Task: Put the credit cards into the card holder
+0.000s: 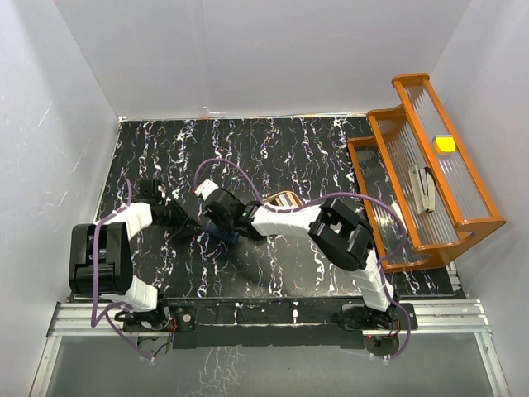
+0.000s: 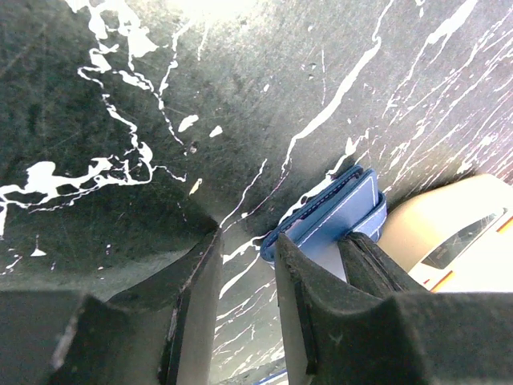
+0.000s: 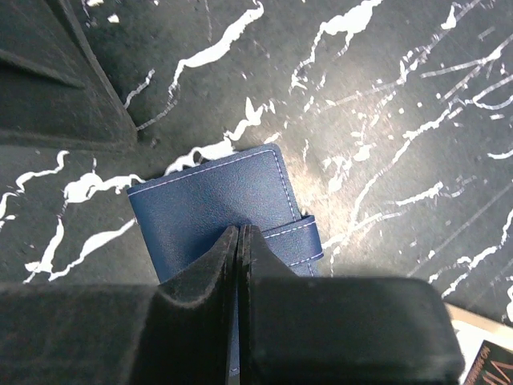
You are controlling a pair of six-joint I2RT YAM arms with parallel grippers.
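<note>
A navy leather card holder lies on the marble table beneath my right gripper; in the right wrist view the holder shows its stitched flap and strap, and my right gripper is shut over it, nothing seen between its fingers. My left gripper is just left of the holder; in the left wrist view it is part open beside the holder, with nothing seen between its fingers. A beige box with cards, partly under the right arm, lies right of the holder.
A wooden rack with acrylic panels, a yellow block and light objects inside stands at the right. The back of the table is clear. Grey walls border the table.
</note>
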